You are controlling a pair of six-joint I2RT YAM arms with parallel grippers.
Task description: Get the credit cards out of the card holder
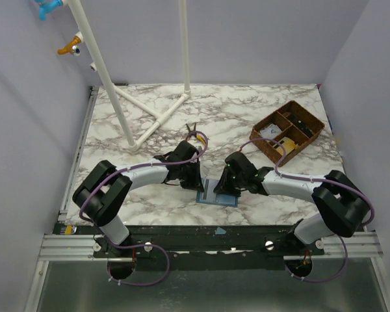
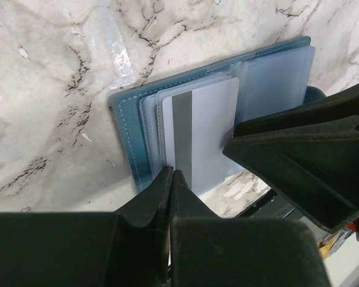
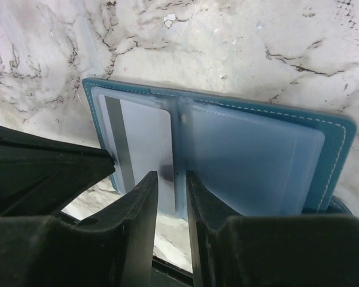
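The blue card holder (image 1: 216,199) lies spread flat near the table's front edge. A white card with a dark stripe sits in a clear sleeve on its left half; in the right wrist view the card (image 3: 145,140) lies beside a pale blue sleeve (image 3: 245,155). My left gripper is shut over the holder's left part, with nothing visible between its fingers. Close beside it, my right gripper is part open, its fingertips over the card's inner edge near the fold. Whether either gripper touches the card, I cannot tell.
A brown divided box (image 1: 289,132) with several items stands at the back right. Yellow-handled pliers (image 1: 196,134) lie behind the left gripper. A white pipe frame (image 1: 149,127) stands at the back left. The marble table is clear at the left.
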